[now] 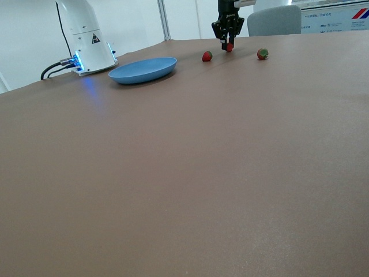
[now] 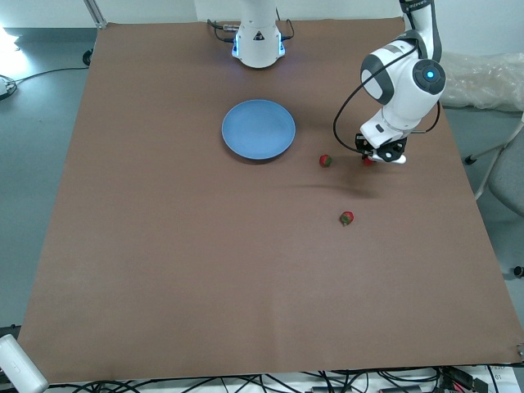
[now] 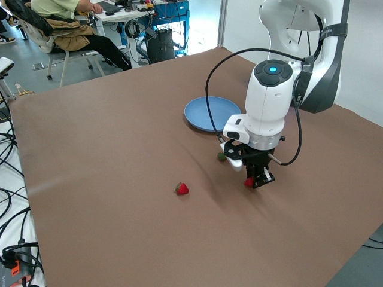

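My gripper [image 1: 228, 45] is low at the table's right side, its black fingers around a red strawberry [image 1: 230, 48]; whether they grip it is unclear. In the right view this strawberry [image 3: 248, 182] shows at the fingertips. A second strawberry [image 2: 325, 160] lies between the gripper and a blue plate [image 2: 258, 129]. A third strawberry [image 2: 346, 218] lies farther toward the front of the left view.
The brown table [image 2: 246, 270] is mostly bare. A white robot base with cables [image 2: 258, 41] stands at the back. A chair [image 2: 508, 172] and plastic wrap are off the right edge; cables run along the front.
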